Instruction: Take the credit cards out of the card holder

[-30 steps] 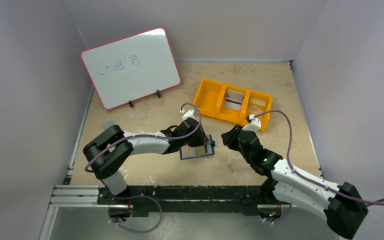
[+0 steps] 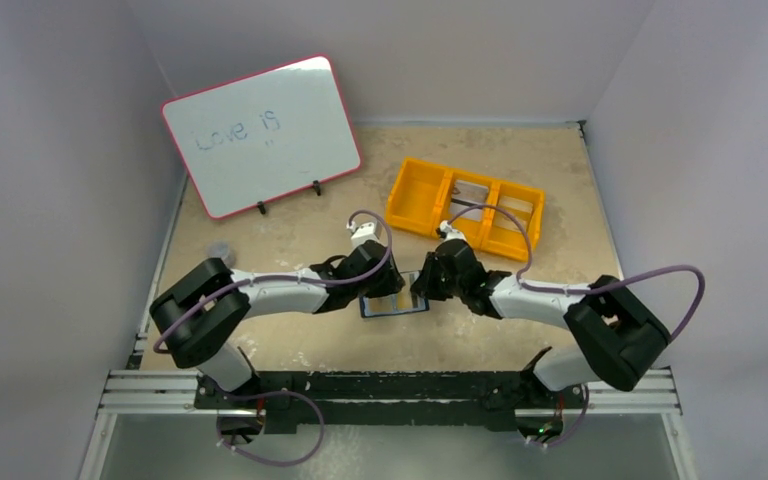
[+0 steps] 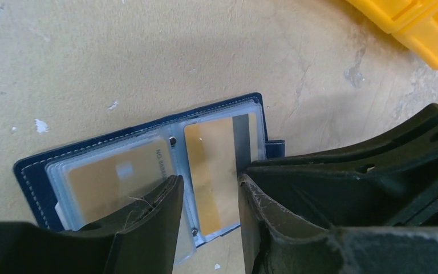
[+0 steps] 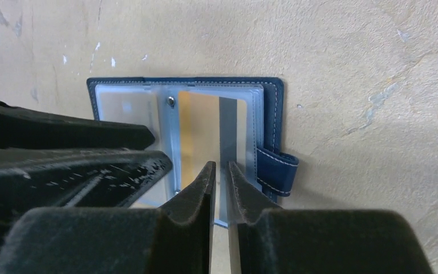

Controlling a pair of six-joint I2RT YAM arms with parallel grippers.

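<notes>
The open card holder [image 2: 394, 308] lies flat on the table between my grippers, navy with clear sleeves; cards sit in them, a tan one [image 3: 128, 171] on the left and one with a dark stripe [image 4: 199, 137] on the right. My left gripper hangs over the holder, open, nothing between its fingers. My right gripper is over the striped card at the holder's right side, its fingertips close together with a narrow gap; whether they touch the card I cannot tell. Each gripper partly hides the holder in the other's wrist view.
A yellow three-compartment tray [image 2: 415, 195] stands behind the holder at the back right. A whiteboard [image 2: 260, 135] is at the back left, with a small grey round container [image 2: 220, 255] below it. The table's front middle is clear except for the card holder.
My right gripper has moved left from beside the holder to over its right side. My left gripper has shifted slightly, staying over the holder.
</notes>
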